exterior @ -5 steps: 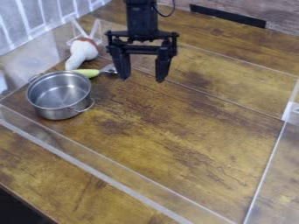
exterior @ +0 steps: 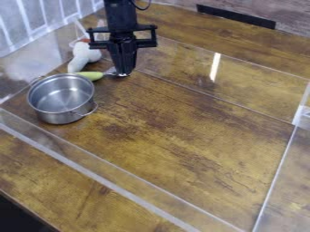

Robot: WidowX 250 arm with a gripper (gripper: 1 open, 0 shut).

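The black gripper (exterior: pixel 123 63) hangs at the upper left, just above a small light metallic piece at the right end of a yellow-green object (exterior: pixel 89 75). Its fingertips are small and dark here, and I cannot make out anything held between them. A steel pot (exterior: pixel 61 100) with side handles sits on the wooden table at the left, in front of the gripper. A white plush-like object (exterior: pixel 82 56) lies behind the yellow-green one, partly next to the arm.
The wooden table (exterior: pixel 194 145) is clear across its middle and right. Transparent panels edge it at left, front and right. A white slatted barrier (exterior: pixel 31 23) stands at the back left.
The gripper has moved left and back from above the middle of the table to over the end of the yellow-green object, and its appearance is narrower. The pot has not moved.
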